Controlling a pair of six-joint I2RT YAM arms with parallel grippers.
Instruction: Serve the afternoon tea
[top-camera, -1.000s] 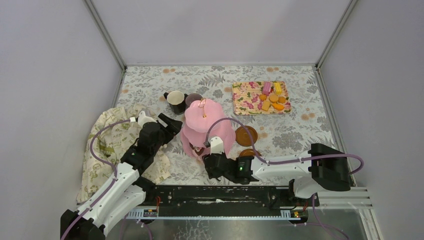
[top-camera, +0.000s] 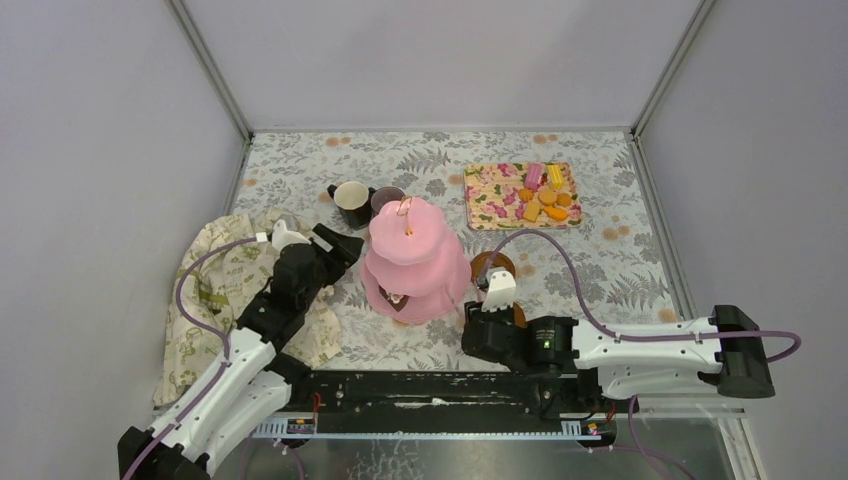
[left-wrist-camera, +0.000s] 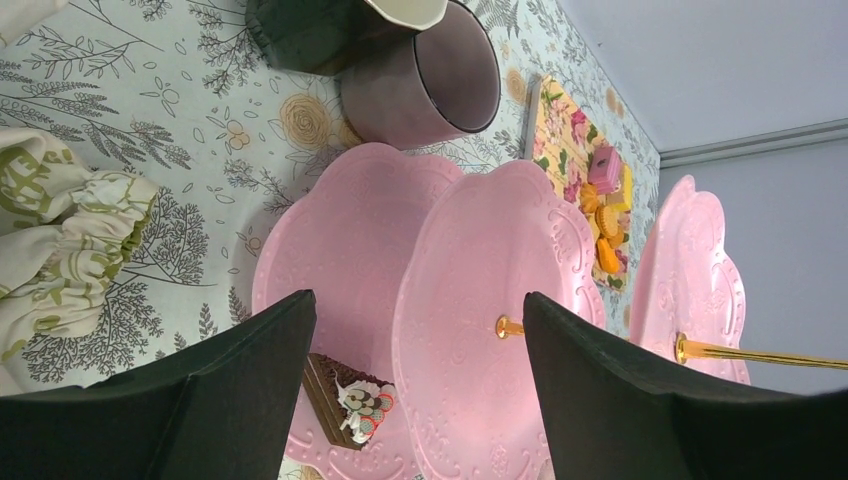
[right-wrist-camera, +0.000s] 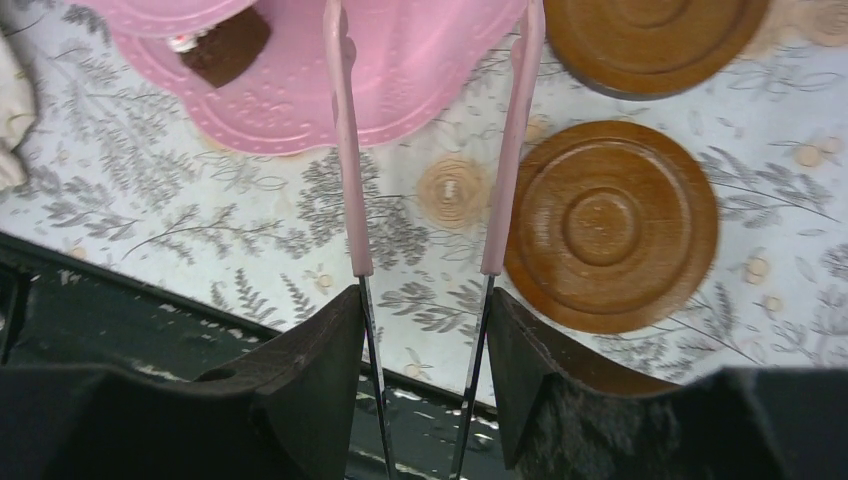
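Observation:
A pink three-tier stand (top-camera: 410, 240) is in the middle, a chocolate cake slice (left-wrist-camera: 340, 400) on its bottom plate (right-wrist-camera: 280, 110). My left gripper hangs beside the stand's left, part open, nothing visible between its fingers. My right gripper is at the stand's lower right, holding pink-tipped tongs, their arms apart over the bottom plate's edge and cloth, with nothing visible between them. Two brown coasters (right-wrist-camera: 610, 235) lie right of the stand. A dark mug (top-camera: 355, 210) and a purple cup (left-wrist-camera: 400, 90) stand behind the stand.
A floral tray (top-camera: 485, 195) of colourful treats lies at the back right. A crumpled patterned cloth (top-camera: 205, 310) covers the left side. The tablecloth's right side is largely clear, walls surrounding it on the back and sides.
My right gripper and arm have moved rightward from the stand's front toward the coasters. The left arm has barely moved.

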